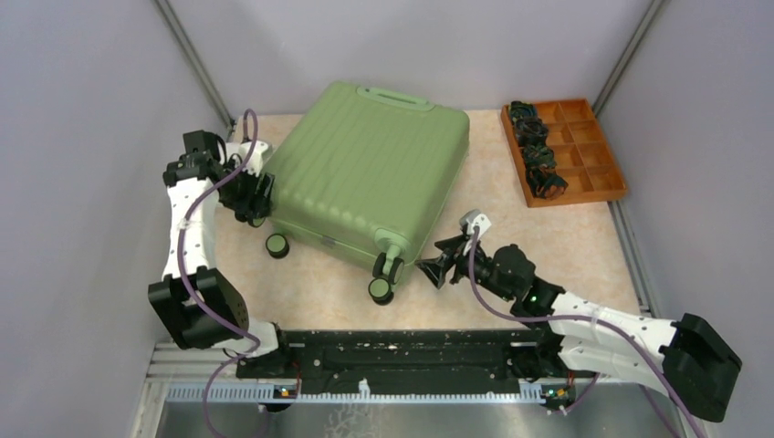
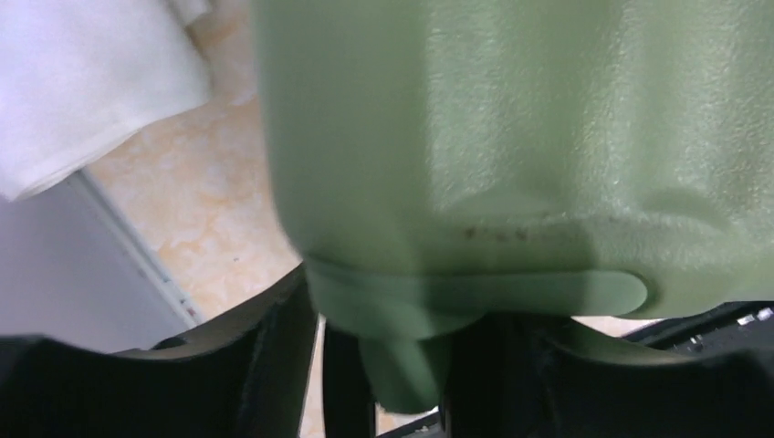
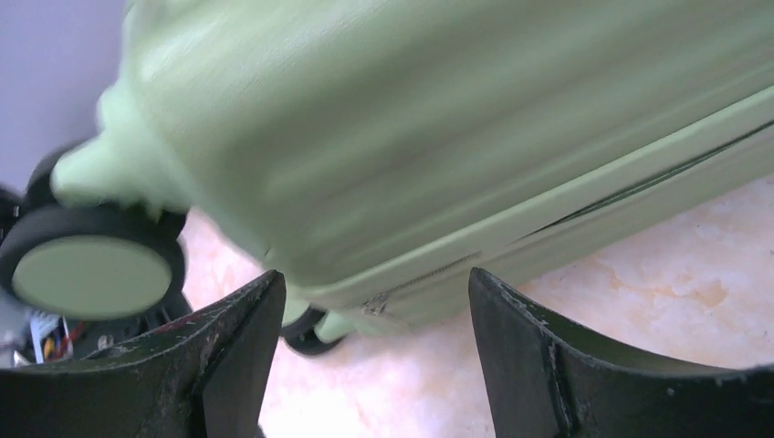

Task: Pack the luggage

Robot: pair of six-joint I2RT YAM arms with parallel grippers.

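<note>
A closed green suitcase (image 1: 365,173) lies on its side across the middle of the table. At its left front corner my left gripper (image 1: 256,205) is around a green projecting part (image 2: 402,374), fingers on both sides of it; whether they press on it is unclear. My right gripper (image 1: 434,265) stands open just right of the suitcase's front wheel (image 1: 392,266), with nothing between its fingers. In the right wrist view the suitcase's rim (image 3: 511,233) runs above the fingertips.
An orange compartment tray (image 1: 584,169) with several dark bundles stands at the back right. Two round green-topped pieces (image 1: 277,245) are at the suitcase's front. Bare table lies right of the suitcase.
</note>
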